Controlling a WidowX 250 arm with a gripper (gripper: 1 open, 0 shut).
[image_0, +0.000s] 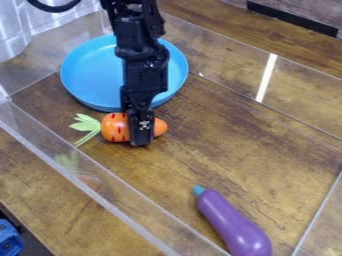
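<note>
The black gripper (139, 122) is lowered onto an orange toy carrot (116, 128) with pale green leaves, low at the centre left of the camera view. Its fingers come down over the carrot's body; whether they are closed on it is hard to tell. Behind the arm, a blue bowl (88, 70) sits on the wooden table (227, 120). A purple toy eggplant (230, 222) with a teal tip lies at the front right.
A clear plastic sheet or wall runs along the left and front of the table. A blue object (8, 240) shows at the bottom left corner. The middle right of the table is bare.
</note>
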